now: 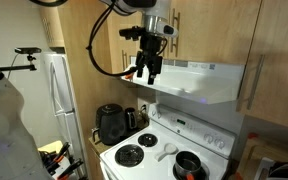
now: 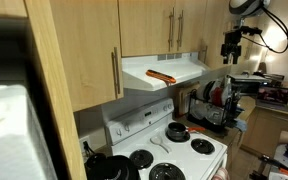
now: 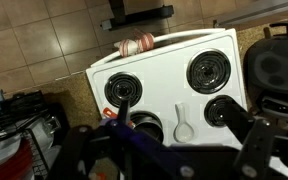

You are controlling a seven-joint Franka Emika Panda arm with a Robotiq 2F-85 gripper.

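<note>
My gripper (image 1: 145, 76) hangs high above the stove, pointing down, with its two fingers apart and nothing seen between them. In exterior view 2 the gripper (image 2: 230, 58) is at the upper right, clear of the counter. A white stove (image 3: 164, 95) lies below it. On that stove stands a black pot (image 1: 188, 161) with a red-orange handle (image 2: 195, 129). A pale spoon-like utensil (image 3: 183, 126) rests in the middle of the stovetop, near the pot. The dark gripper parts fill the bottom of the wrist view and cover some of the stove.
Wooden cabinets (image 1: 209, 40) and a white shelf (image 1: 199, 82) rise behind the stove. An orange item (image 2: 161, 76) lies on that shelf. A black appliance (image 1: 111, 122) stands left of the stove. A striped towel (image 3: 135, 45) hangs at the stove's front.
</note>
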